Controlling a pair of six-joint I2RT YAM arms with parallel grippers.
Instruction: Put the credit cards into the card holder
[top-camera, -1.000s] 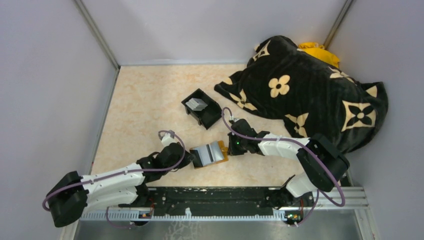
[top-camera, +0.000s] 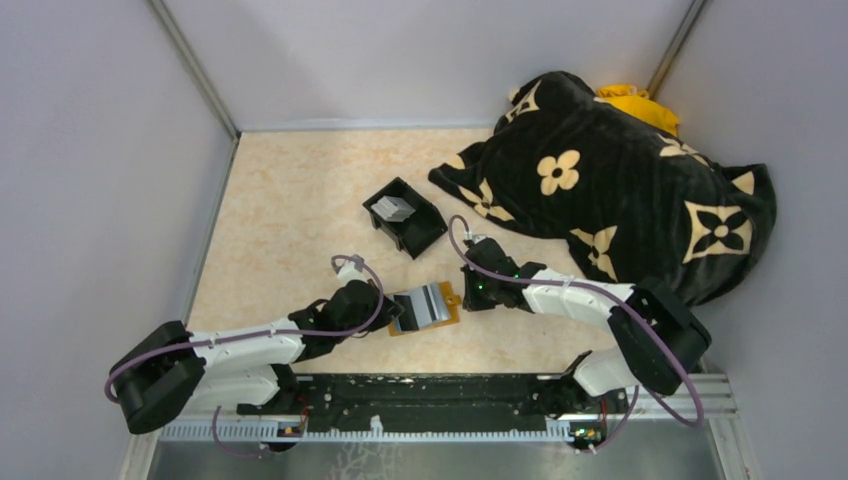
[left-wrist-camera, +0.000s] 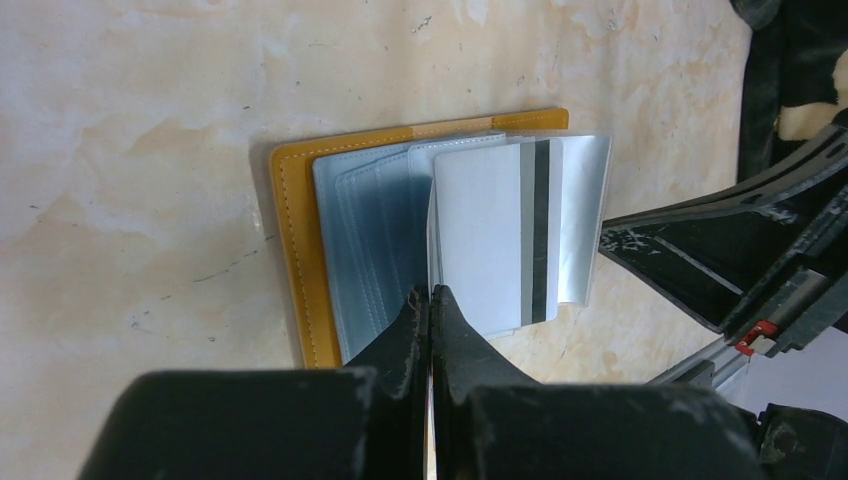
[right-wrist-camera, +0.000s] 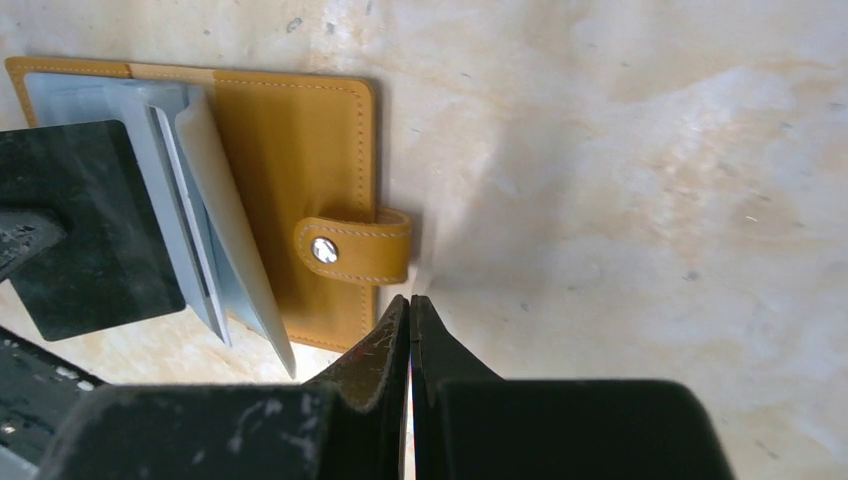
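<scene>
The open tan card holder (top-camera: 452, 300) lies between my grippers. Its pale sleeves (right-wrist-camera: 235, 205) stand partly raised. A white, dark-striped card (left-wrist-camera: 485, 220) shows in the left wrist view, over the bluish sleeves (left-wrist-camera: 368, 240). My left gripper is shut on a black-faced card (right-wrist-camera: 95, 230), seen nearly edge-on from the left wrist; one left finger (right-wrist-camera: 25, 238) crosses its face. How far this card sits inside a sleeve I cannot tell. My right gripper is shut with nothing visible between its fingers, just beyond the snap strap (right-wrist-camera: 370, 245).
Behind the holder stands a black tray (top-camera: 425, 228) with pale cards (top-camera: 393, 208) at its left end. A dark flowered cloth (top-camera: 620, 180) is heaped at the back right. Bare table lies to the left.
My left gripper has moved right with the black-faced card, and the striped face has shifted right. My right gripper has drawn slightly right, away from the strap.
</scene>
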